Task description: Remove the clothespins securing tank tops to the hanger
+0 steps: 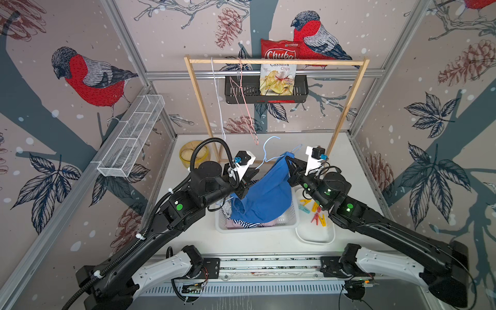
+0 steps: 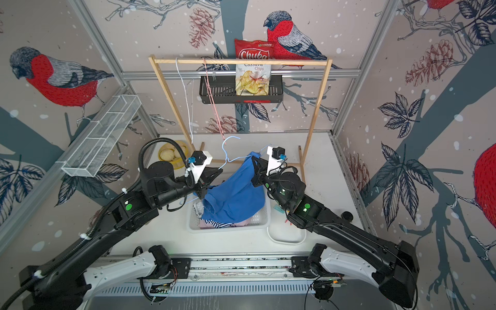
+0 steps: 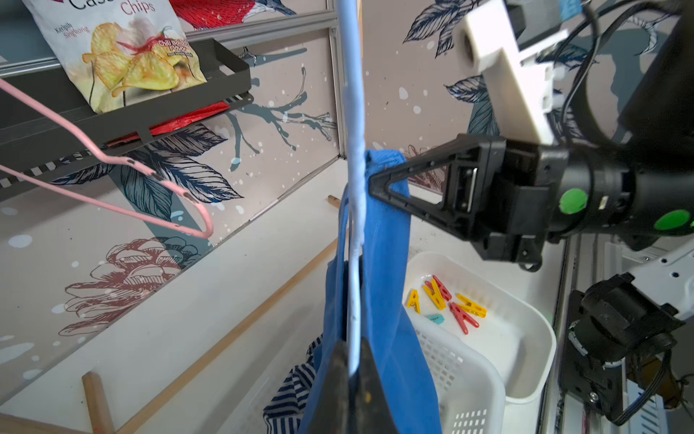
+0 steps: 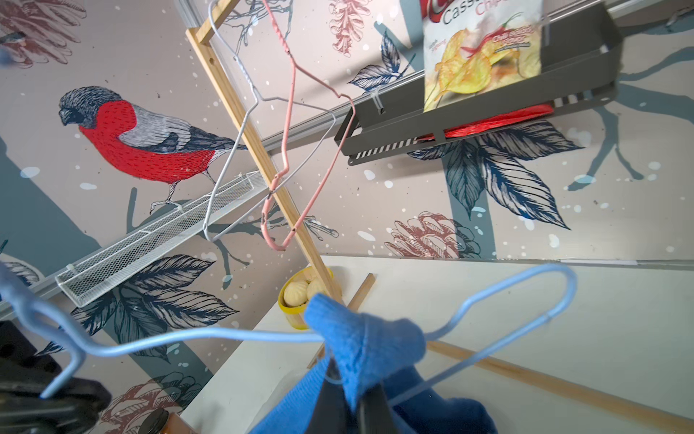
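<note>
A light-blue wire hanger [image 3: 355,181] runs down into my left gripper, whose fingers are shut on it. The blue tank top [image 1: 266,193] hangs from the hanger's far side, its lower part in the white basket. My right gripper [image 1: 288,165] is shut on the tank top's upper strap; the right wrist view shows the bunched cloth [image 4: 368,347] at its fingertips, with the hanger's looped end [image 4: 556,278] sticking out past the cloth. On the visible stretches of hanger and strap I see no clothespin. Yellow, red and teal clothespins [image 3: 462,316] lie in a small white tray.
The white basket [image 1: 222,226] below holds striped and pink cloth. Beside it stands the small tray [image 3: 531,361]. White and pink hangers [image 4: 285,173] hang from the wooden rack [image 1: 279,61]. A yellow bowl [image 4: 295,316] stands at the back left.
</note>
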